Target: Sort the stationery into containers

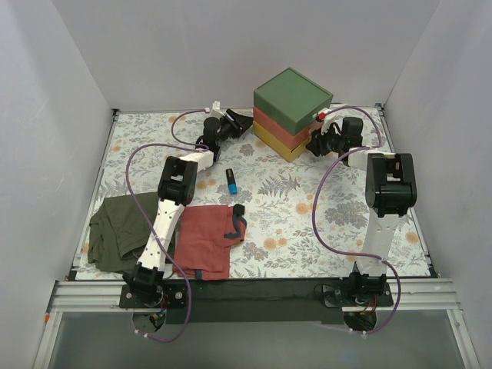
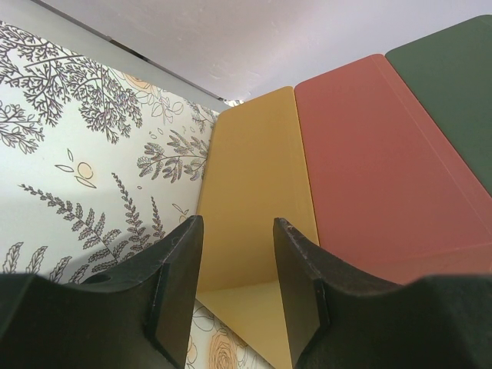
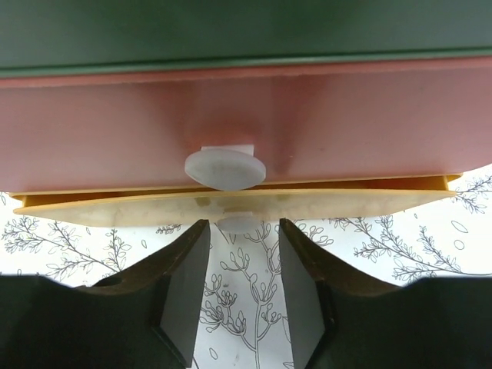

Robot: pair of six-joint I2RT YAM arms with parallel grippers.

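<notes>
A stacked drawer box stands at the back, with a green top [image 1: 293,100], a red middle drawer [image 1: 279,131] and a yellow bottom drawer [image 1: 278,144]. My left gripper is open beside the box's left side, nothing between its fingers. At the drawer fronts, my right gripper is part open and empty. In the right wrist view, a white knob [image 3: 225,168] sits on the red drawer. The yellow drawer's knob [image 3: 239,224] shows between and beyond my right fingertips; the drawer front [image 3: 338,203] stands slightly out. A dark marker with a blue end [image 1: 231,181] lies mid-table.
A dark green cloth [image 1: 115,231] and a red cloth [image 1: 204,234] lie at the front left. The patterned table [image 1: 284,231] is otherwise clear across its middle and front right.
</notes>
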